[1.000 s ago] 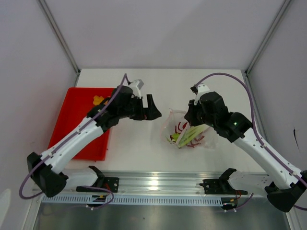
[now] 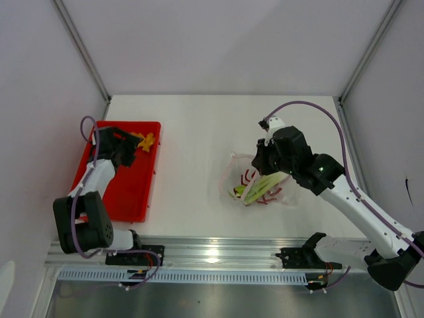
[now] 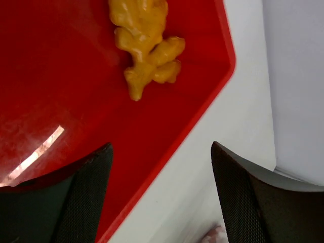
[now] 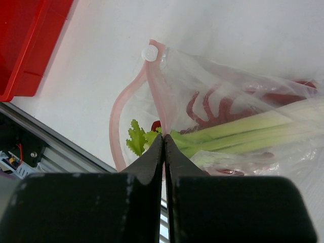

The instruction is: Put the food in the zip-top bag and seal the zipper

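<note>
A yellow ginger-shaped food piece (image 2: 146,142) lies in the red tray (image 2: 122,199) at the left; in the left wrist view it is (image 3: 144,55) near the tray's corner. My left gripper (image 2: 129,149) hangs over the tray, open, with nothing between its fingers. The clear zip bag (image 4: 228,71) with a pink zipper rim lies on the table, holding green leaf, celery (image 4: 263,129) and red pieces (image 4: 223,109). My right gripper is shut at the bag's opening, on the rim; whether it grips the film is hard to see.
The white table (image 2: 185,132) is clear between the tray and the bag and along the back. A metal rail (image 2: 212,245) runs along the front edge, with walls on the sides and back.
My left arm has swung left from the middle of the table to over the red tray. The right arm and bag stay where they were.
</note>
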